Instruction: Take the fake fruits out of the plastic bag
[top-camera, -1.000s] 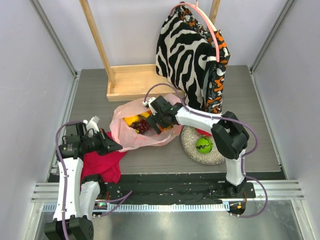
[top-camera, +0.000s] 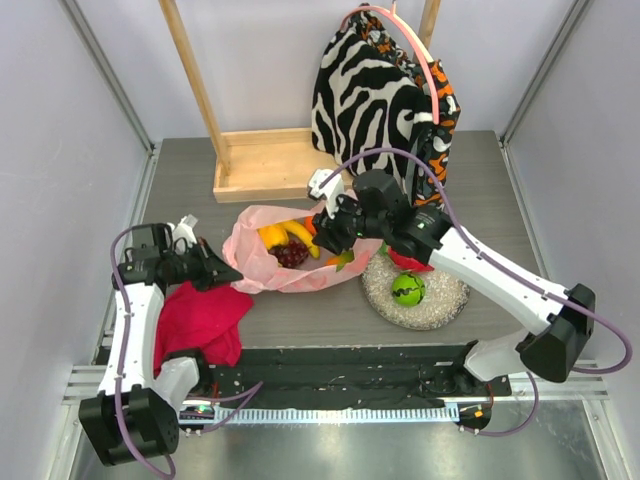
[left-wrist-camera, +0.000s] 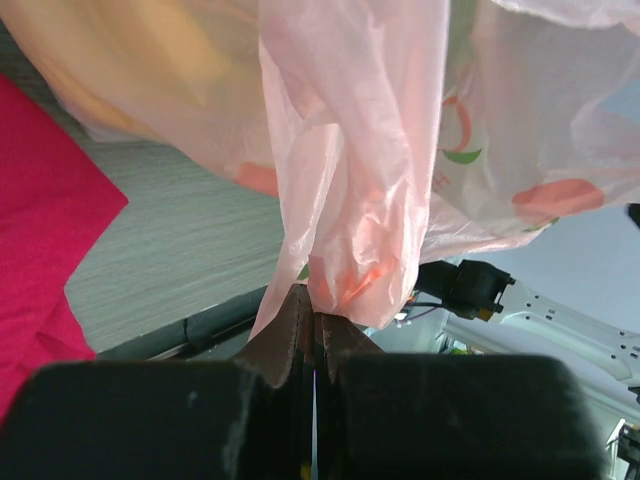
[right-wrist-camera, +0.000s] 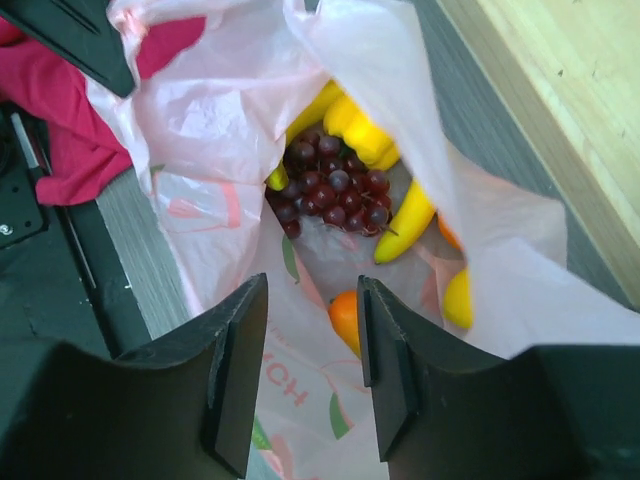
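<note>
The pink plastic bag (top-camera: 260, 268) lies open mid-table, holding grapes (right-wrist-camera: 335, 185), bananas (right-wrist-camera: 405, 225), a yellow pepper (right-wrist-camera: 360, 130) and orange fruit (right-wrist-camera: 345, 320). My left gripper (top-camera: 225, 275) is shut at the bag's left edge; in the left wrist view crumpled plastic rises from the fingertips (left-wrist-camera: 310, 320). My right gripper is part open above the bag's right part, the orange fruit showing below, between its fingers.
A round plate (top-camera: 440, 300) with a green ball-like fruit (top-camera: 408, 290) sits right of the bag. A wooden rack (top-camera: 260, 180) with zebra-print bags stands behind; a red cloth (top-camera: 205, 330) lies front left.
My right arm has risen and swung, its gripper shifting right over the bag, uncovering more fruit in the top view. The left gripper has moved slightly toward the back; the bag's right side has shifted.
</note>
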